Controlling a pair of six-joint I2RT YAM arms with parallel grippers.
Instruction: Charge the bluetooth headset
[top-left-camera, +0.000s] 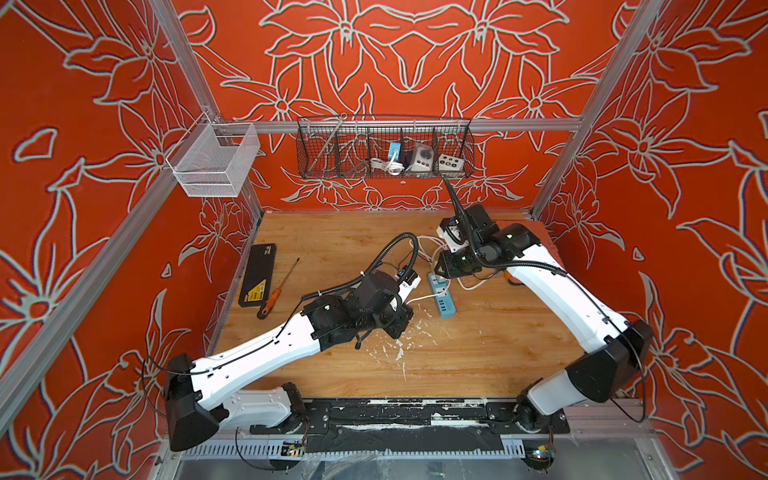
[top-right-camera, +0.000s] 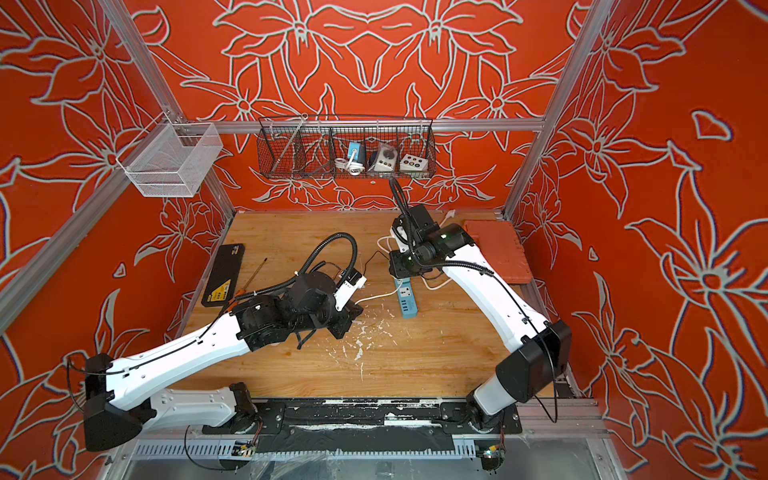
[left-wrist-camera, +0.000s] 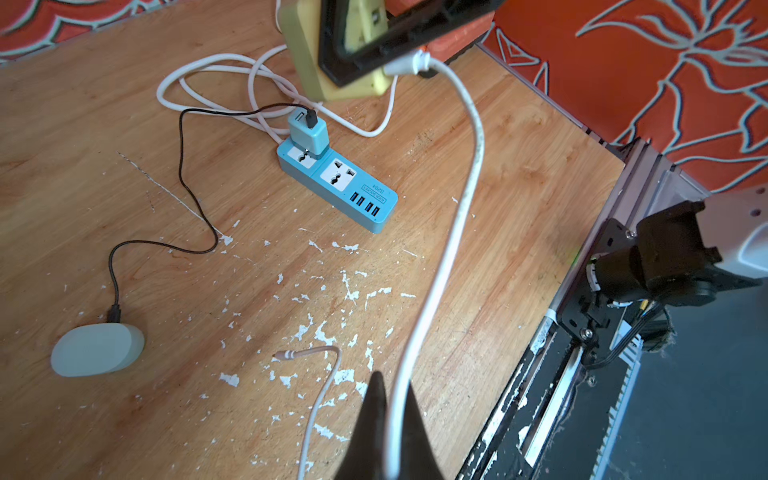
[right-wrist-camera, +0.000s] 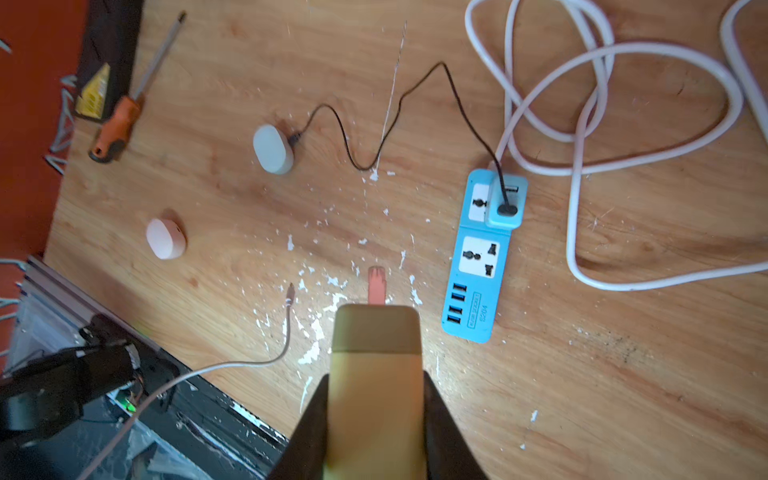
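Observation:
My right gripper is shut on a yellow charger (right-wrist-camera: 376, 352), held above and near the blue power strip (right-wrist-camera: 472, 312). A white cable's plug (left-wrist-camera: 404, 64) sits in the charger in the left wrist view; the cable runs down to my left gripper, shut, apparently on that cable. A blue adapter (left-wrist-camera: 308, 132) stands in the strip with a black cable to a pale oval case (left-wrist-camera: 96, 349). A pink case (right-wrist-camera: 165, 238) and the loose end (right-wrist-camera: 289, 296) of the white cable lie on the table.
A screwdriver (right-wrist-camera: 120, 120) and black flat box (top-left-camera: 256, 276) lie at left. A red case (top-right-camera: 496, 252) is at back right. Wire baskets (top-left-camera: 384, 148) hang on the back wall. The front middle of the table (top-left-camera: 432, 368) is mostly clear.

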